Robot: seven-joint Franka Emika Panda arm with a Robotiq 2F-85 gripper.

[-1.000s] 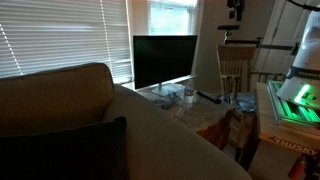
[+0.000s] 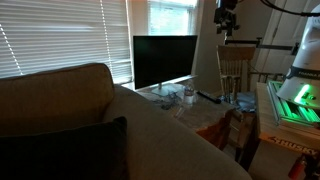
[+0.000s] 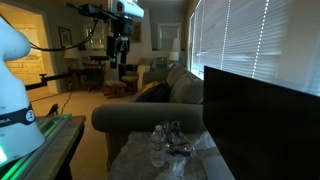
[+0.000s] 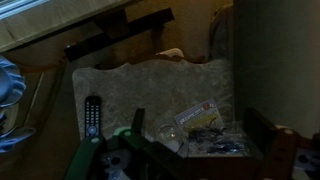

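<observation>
My gripper [image 2: 228, 30] hangs high above the low table, near the chair in exterior view 1. Its fingers are spread, and nothing shows between them. In the wrist view, a clear bottle [image 4: 168, 132] stands on the table top [image 4: 150, 88], partly seen from above. Beside it lie a small printed packet [image 4: 199, 113] and a crinkled clear plastic wrapper [image 4: 215, 142]. A black remote [image 4: 93, 117] rests along the table's left side. Exterior view 2 shows the bottle [image 3: 158, 146] upright, well below my gripper [image 3: 117, 63].
A large black television [image 3: 265, 110] stands along one side of the table. The grey sofa [image 2: 165, 125] borders another side, and a wooden chair [image 2: 237, 65] is near the arm's base. Much of the table's upper middle in the wrist view is bare.
In exterior view 1 my gripper has come down and slightly to the left over the last second or so. The things on the table look unmoved.
</observation>
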